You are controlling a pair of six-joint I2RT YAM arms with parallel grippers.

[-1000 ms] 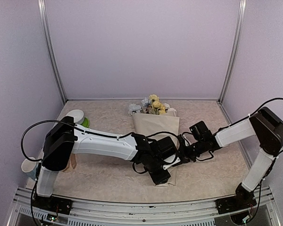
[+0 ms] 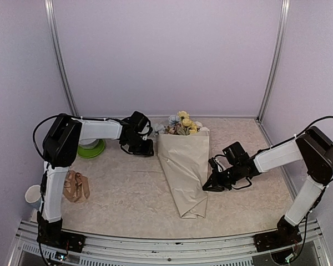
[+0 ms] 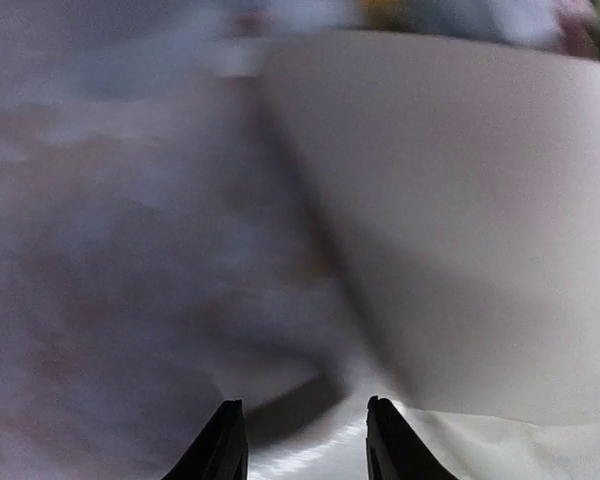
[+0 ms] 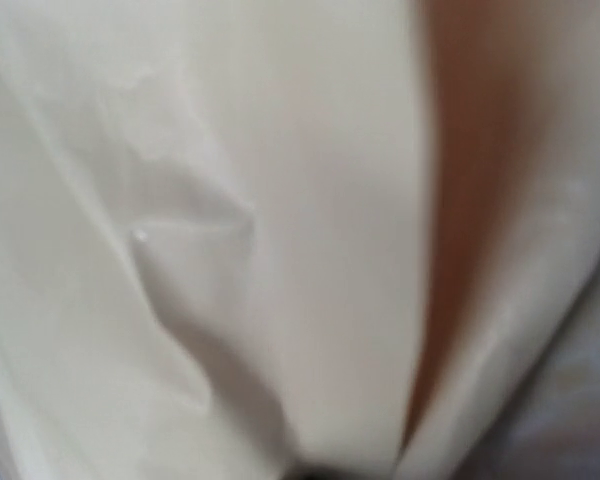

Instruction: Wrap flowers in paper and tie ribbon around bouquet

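The bouquet is wrapped in a cream sheet (image 2: 184,172) that narrows toward the table's front. Yellow, white and bluish flowers (image 2: 183,121) show above its top edge. To the left of the wrap hangs my left gripper (image 2: 150,154); in its wrist view the two fingers (image 3: 220,440) stand apart with nothing between them. My right gripper (image 2: 205,189) is at the right edge of the wrap's lower part. The cream paper (image 4: 350,200) fills the right wrist view, and whether a thin fold lies between those shut fingers is hidden. A brown ribbon (image 2: 75,186) lies on the left.
At the back left is a green plate (image 2: 94,151) with a white dish (image 2: 89,144) on it. A light blue and white cup (image 2: 33,195) is by the left wall. Bare table (image 2: 122,194) lies between the ribbon and the wrap.
My left arm has swung from the wrap's lower end up and left, off the paper to beside its upper left edge. The right arm has stayed in place, and the wrap has hardly moved.
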